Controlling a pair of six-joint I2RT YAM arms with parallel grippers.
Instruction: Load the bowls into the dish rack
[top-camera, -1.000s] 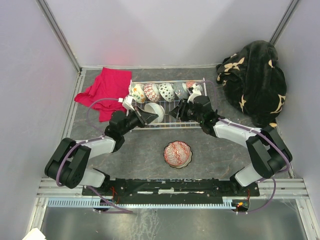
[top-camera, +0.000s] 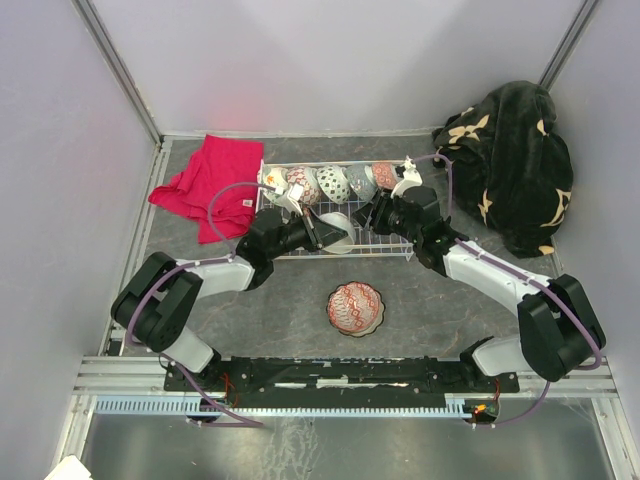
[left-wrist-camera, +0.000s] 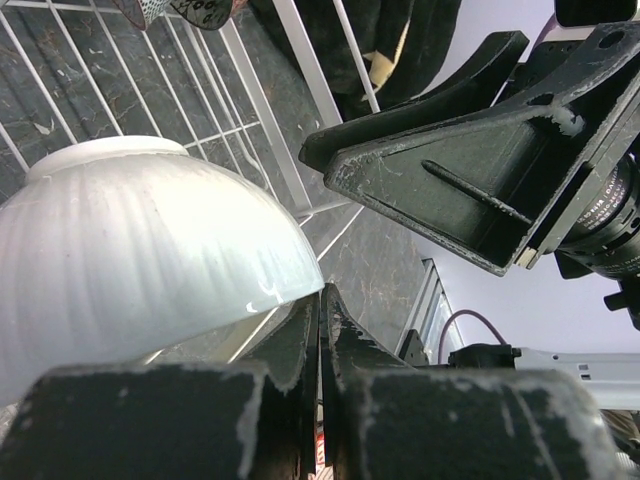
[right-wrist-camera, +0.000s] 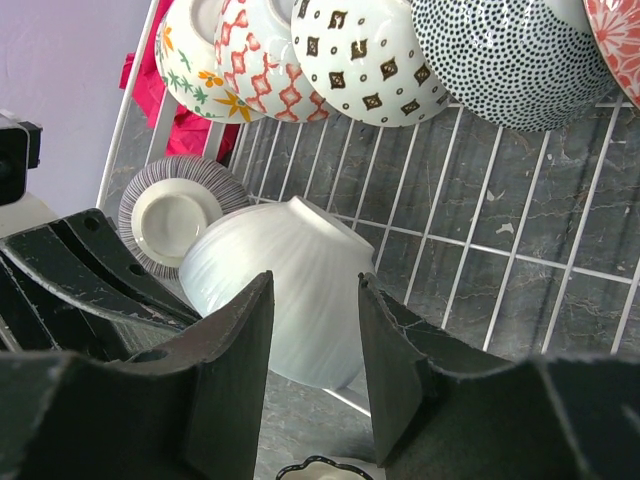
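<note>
A plain white bowl (left-wrist-camera: 140, 250) hangs tilted over the front of the dish rack (top-camera: 385, 253). My left gripper is shut on its rim at the fingertips. To the right, my right gripper (top-camera: 362, 216) stands open near the bowl; in the right wrist view the white bowl (right-wrist-camera: 300, 285) shows beyond and between its fingers, with no clear contact. Along the rack's back row lean several patterned bowls, among them a diamond-patterned one (right-wrist-camera: 370, 60) and a dotted one (right-wrist-camera: 515, 60). A striped bowl (right-wrist-camera: 178, 215) sits upside down at the rack's left. On the counter rests a red-patterned bowl (top-camera: 355, 308).
A red cloth (top-camera: 212, 185) lies left of the rack, and a dark patterned blanket (top-camera: 510, 165) is heaped at the right. Bare wires (right-wrist-camera: 480, 225) show in the rack's front right part. Both grippers are close together above the rack.
The white bowl has moved right along the rack with my left gripper. My right arm has shifted slightly right.
</note>
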